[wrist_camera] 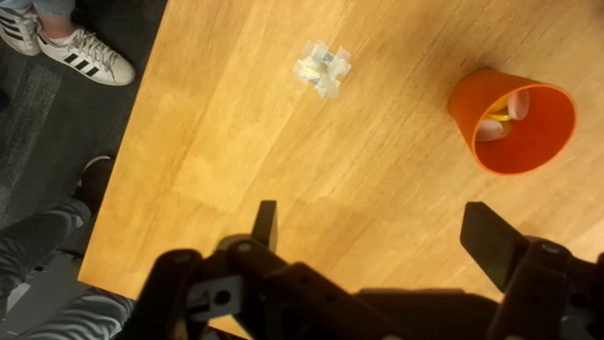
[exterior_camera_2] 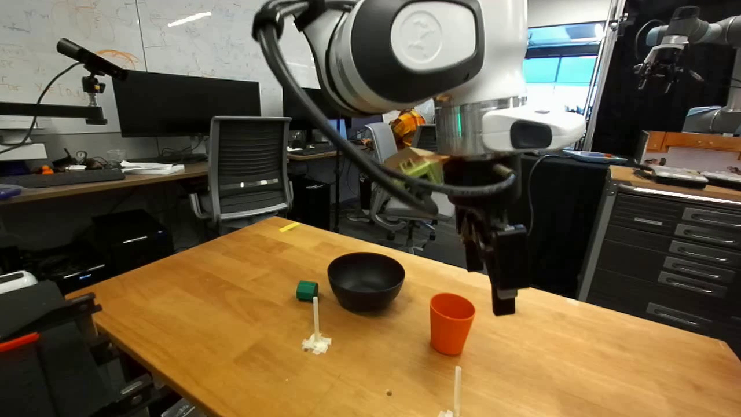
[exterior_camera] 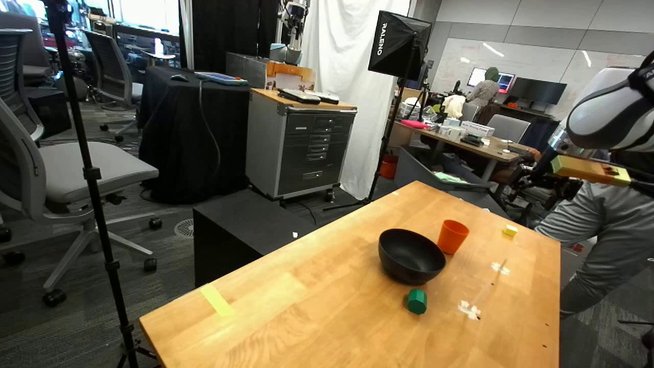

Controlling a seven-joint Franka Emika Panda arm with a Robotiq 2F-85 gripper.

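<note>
My gripper is open above the bare wood, its dark fingers wide apart with nothing between them. In the wrist view an orange cup (wrist_camera: 468, 107) stands ahead and to the right of the fingers, with some yellow and pale pieces inside. A black bowl (exterior_camera: 412, 256) sits beside the cup in exterior view 1, and a green block (exterior_camera: 417, 301) lies in front of the bowl. Near the table's far right edge is a small yellow block (exterior_camera: 509, 230); I cannot find it in the wrist view.
Two thin pale sticks stand taped to the table; one stick (exterior_camera_2: 316, 316) is near the green block, the other stick (exterior_camera_2: 457, 390) by the front edge. Much of the wooden table (exterior_camera: 294, 306) is clear. A person's legs (wrist_camera: 62, 221) are close beyond its edge.
</note>
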